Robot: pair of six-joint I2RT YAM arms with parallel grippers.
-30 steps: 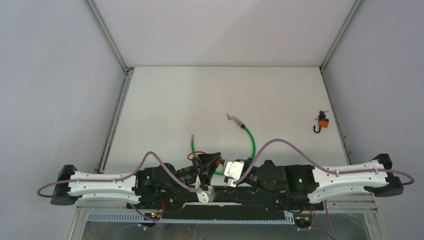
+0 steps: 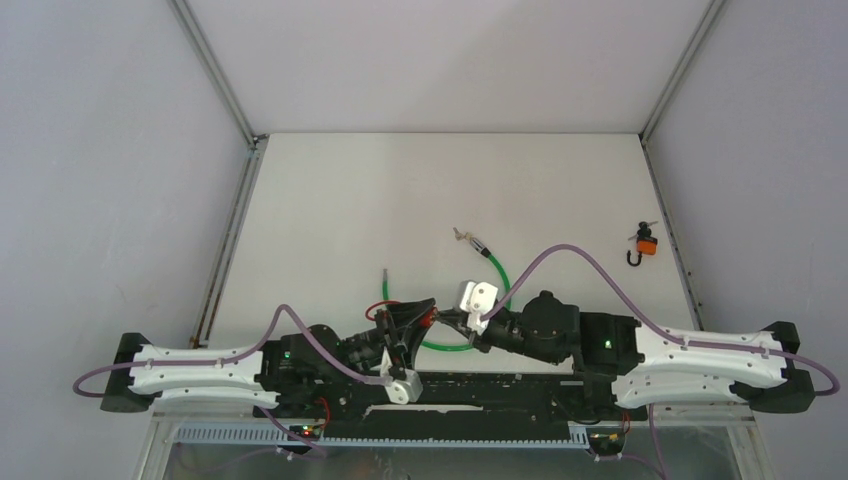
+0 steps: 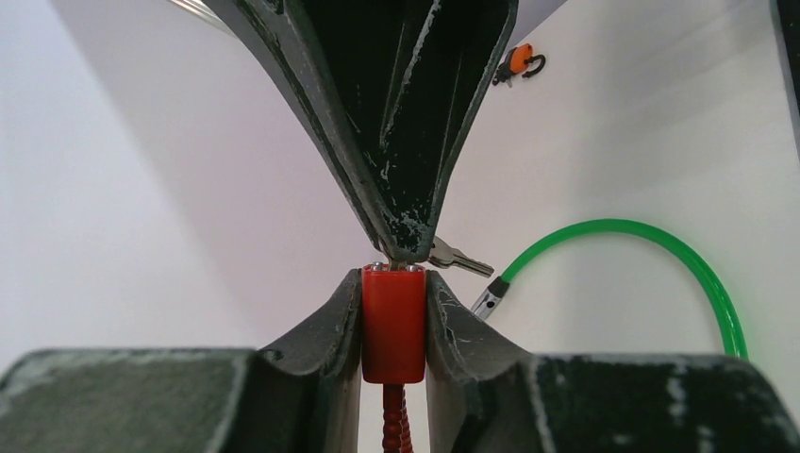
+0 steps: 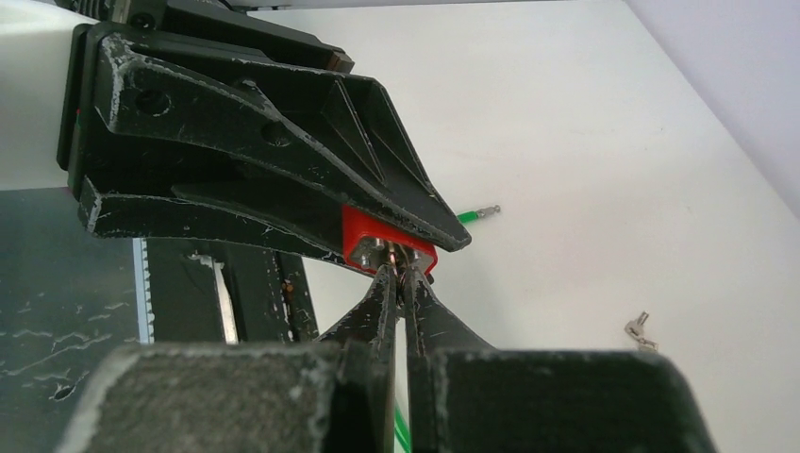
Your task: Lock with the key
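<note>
The red lock body [image 3: 393,326] is clamped upright between the fingers of my left gripper, its silvery end facing up. A red cable hangs below it. My right gripper is shut right at that end of the lock. Thin metal, which looks like the key [image 4: 392,257], shows between its fingertips and the lock face. How deep the key sits in the lock is hidden. From above, both grippers meet over the front of the table, and the red lock [image 2: 428,317] is partly covered by the left one.
A green cable lock [image 2: 505,278] lies on the table, with keys [image 2: 462,235] at its barrel end. An orange lock with a dark hook [image 2: 646,245] rests near the right edge. The back and left of the white table [image 2: 340,190] are bare.
The right arm's wrist has rolled and shifted slightly right, its white housing turning with it. The left gripper has moved a little left. Both grippers remain together at the red lock.
</note>
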